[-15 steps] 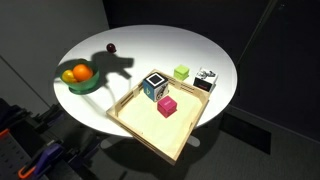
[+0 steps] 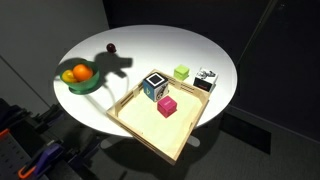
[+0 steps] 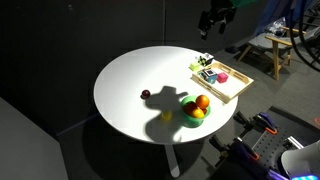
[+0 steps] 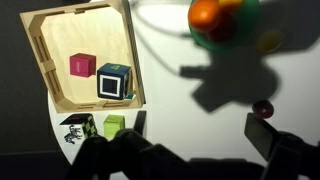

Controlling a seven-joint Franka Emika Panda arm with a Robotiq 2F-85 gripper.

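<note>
My gripper hangs high over the round white table, its dark fingers spread wide apart in the wrist view with only tabletop visible between them. A wooden tray (image 2: 129,117) holds a pink cube (image 2: 167,106) and a larger dark blue cube (image 2: 155,86) with a white square on one face. Outside the tray are a green cube (image 2: 181,72) and a black-and-white patterned cube (image 2: 205,79). The green bowl (image 3: 188,101) has orange fruit (image 3: 202,101) in it. A dark red ball (image 3: 145,94) lies alone on the tabletop.
Beside the bowl lies a yellow round item (image 3: 167,116) on the table (image 3: 125,110). Much of the tabletop around the dark red ball is clear. Shadows of the arm fall near the bowl.
</note>
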